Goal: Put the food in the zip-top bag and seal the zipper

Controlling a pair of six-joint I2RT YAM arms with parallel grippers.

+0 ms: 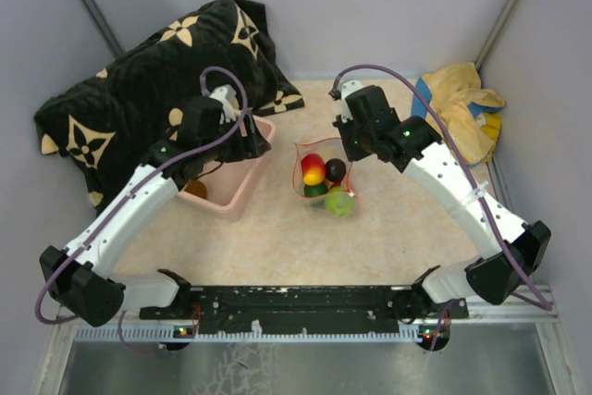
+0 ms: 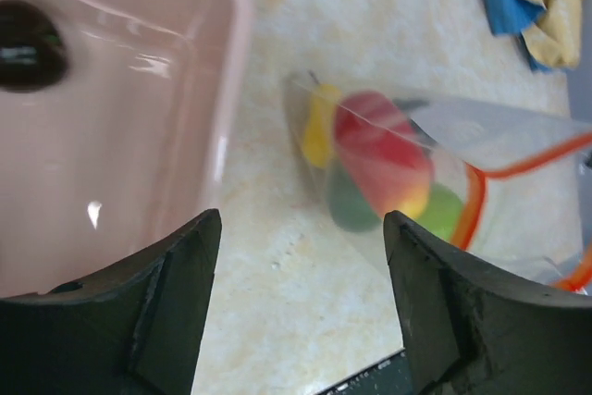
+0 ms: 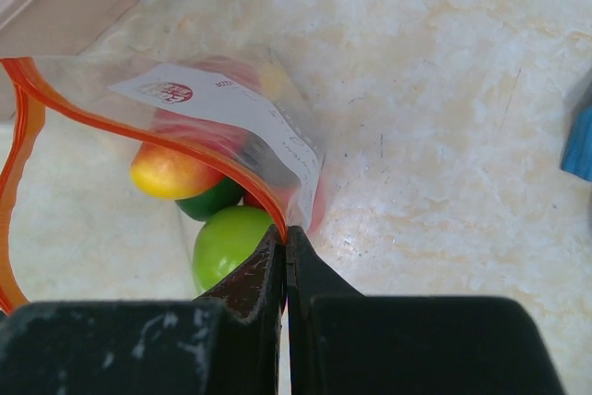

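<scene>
The clear zip bag [image 1: 324, 191] stands mid-table with produce inside: a red-yellow mango [image 1: 313, 169], a dark round item [image 1: 336, 170], greens and a green fruit [image 3: 231, 247]. My right gripper is shut on the bag's orange zipper edge, holding it up. My left gripper hangs open over the right edge of the pink bin [image 1: 242, 193], apart from the bag, with nothing between its fingers. The bin holds a brownish round item [image 1: 196, 189] and, in the left wrist view, a dark one.
A black patterned cloth [image 1: 139, 99] lies at back left. A yellow and blue bag [image 1: 462, 113] lies at the right edge. The table front and the area right of the zip bag are clear.
</scene>
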